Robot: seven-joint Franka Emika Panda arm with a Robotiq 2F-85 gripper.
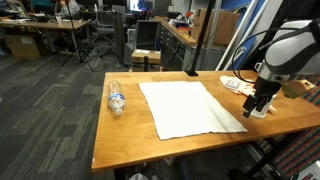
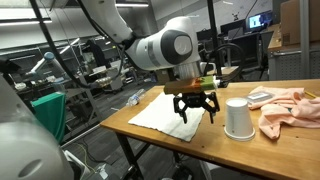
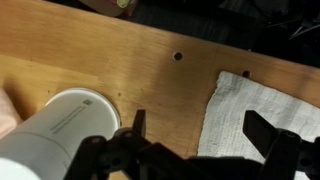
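Observation:
My gripper (image 2: 197, 112) hangs low over the wooden table, open, its two dark fingers (image 3: 133, 127) spread wide. Bare wood and part of the white cloth show between them in the wrist view. A white cup-like container (image 2: 239, 118) stands to one side of the gripper, apart from it; the wrist view has this container (image 3: 62, 135) at lower left, and in exterior view 1 the gripper partly hides it. On the other side a white cloth (image 1: 180, 108) lies spread flat on the table. Its corner (image 3: 240, 110) reaches under one finger in the wrist view.
A clear plastic bottle (image 1: 116, 98) is at the left of the table. Crumpled pinkish cloth (image 2: 286, 112) lies behind and beside the container. The table's front edge (image 2: 190, 155) is close to the gripper.

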